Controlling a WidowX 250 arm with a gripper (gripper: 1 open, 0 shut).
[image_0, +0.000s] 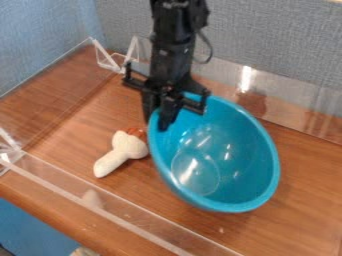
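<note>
A large teal bowl is tilted on the right half of the wooden table, its left rim raised. My black gripper comes down from the top centre and is shut on that rim. A white elongated object with a small red part at its upper end lies just left of the bowl; I cannot tell what it is.
The wooden table is clear at the left and at the lower right. A grey wall stands behind, and transparent strips run along the table's edges.
</note>
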